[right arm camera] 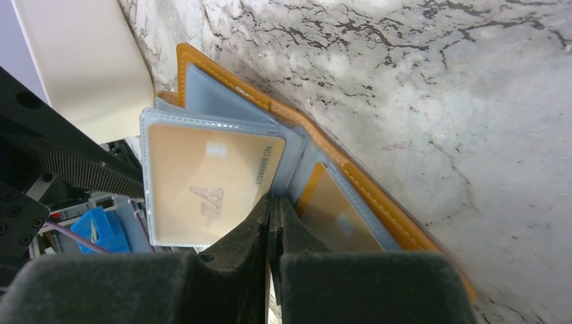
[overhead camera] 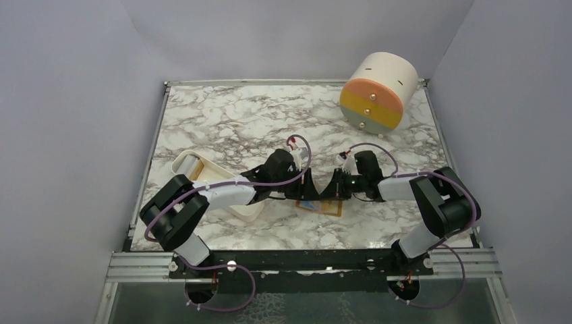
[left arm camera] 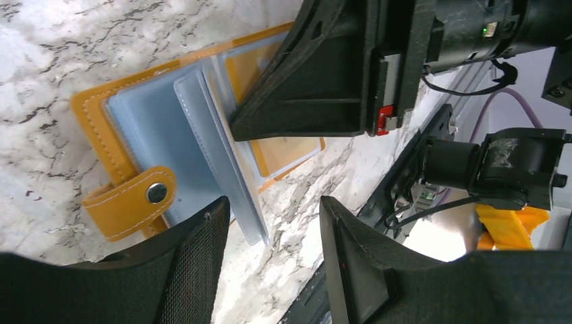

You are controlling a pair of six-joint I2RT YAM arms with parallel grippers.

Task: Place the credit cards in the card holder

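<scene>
The tan leather card holder [left arm camera: 101,101] lies open on the marble table, its blue-edged clear sleeves [left arm camera: 216,145] partly raised from the blue backing. In the right wrist view, a pale tan card [right arm camera: 202,179] shows in a lifted sleeve, and another tan card [right arm camera: 330,209] lies in a sleeve below it. My right gripper is shut, its tips down at the base of the raised sleeves; nothing shows between them. My left gripper is open at the holder's near side, with the sleeves' lower end reaching toward the gap between its fingers.
A white tray [overhead camera: 181,162] stands at the left, partly under my left arm, with a tan card [overhead camera: 196,170] at its far end. A striped drawer cylinder [overhead camera: 381,88] sits at the back right. Marble behind the holder is clear.
</scene>
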